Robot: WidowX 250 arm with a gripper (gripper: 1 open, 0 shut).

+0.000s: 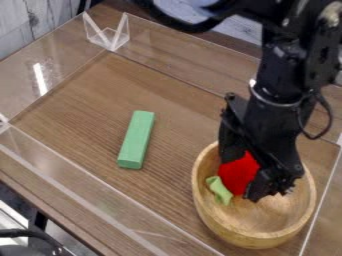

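Note:
A round wooden bowl sits at the lower right holding a red object and a small pale green piece. The black gripper is over the bowl, its fingers around the upper part of the red object; it is open, and whether it touches the object is unclear. A green bar lies on the table left of the bowl.
The wooden table is largely clear to the left and behind. A pale raised piece stands at the back left, near the table's edge.

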